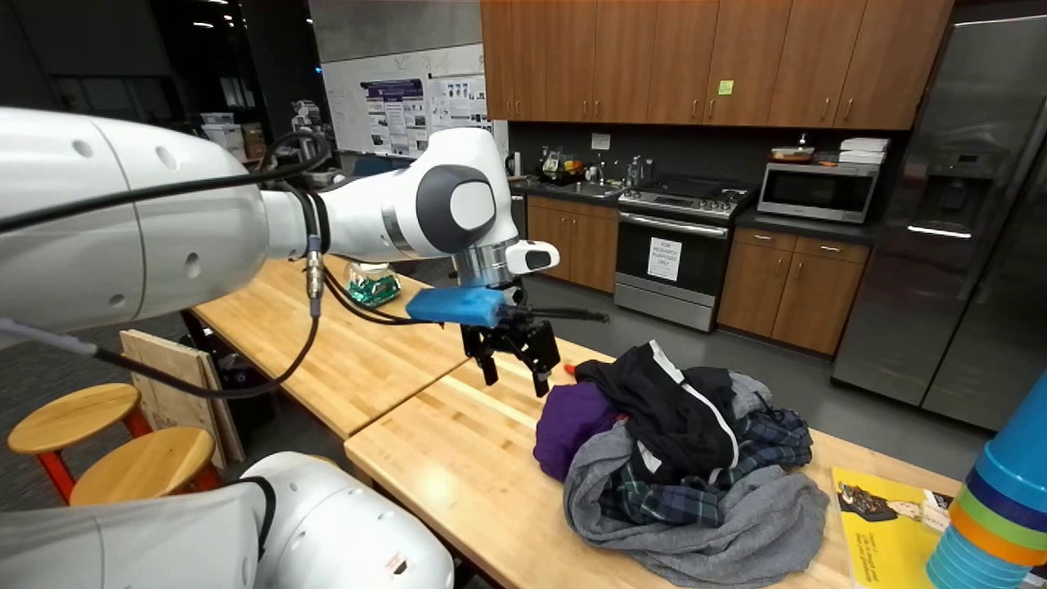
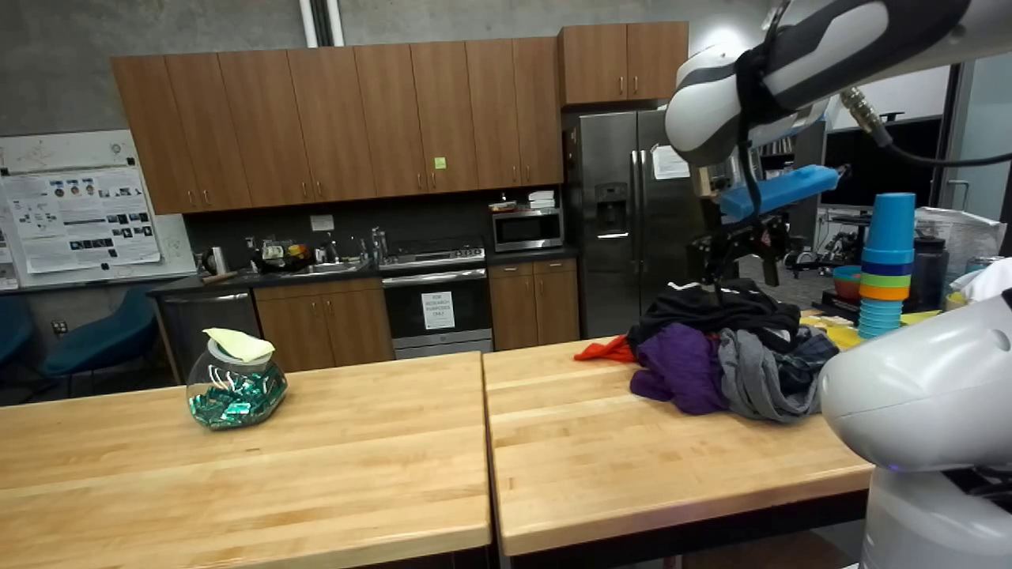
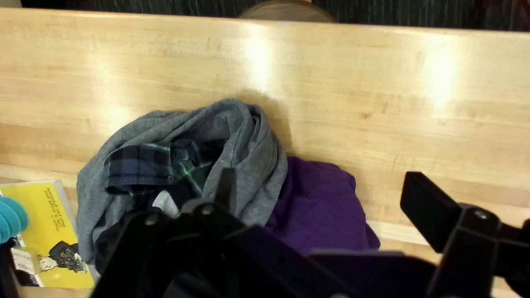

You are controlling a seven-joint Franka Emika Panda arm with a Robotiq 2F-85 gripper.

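A heap of clothes lies on the wooden table. In exterior view 1 it shows a black garment with a white stripe on top, a purple cloth on the near-left side, a grey garment in front, and dark plaid cloth between. My gripper hangs above the table beside the purple end of the heap, open and holding nothing. From the wrist camera, the purple cloth lies partly between the spread fingers, and the black garment is largely hidden behind the gripper. A bit of red cloth pokes out.
A yellow book and a tall stack of coloured cups stand past the heap. On the other table sits a glass bowl of green-wrapped items. Bare tabletop lies on the side toward that bowl.
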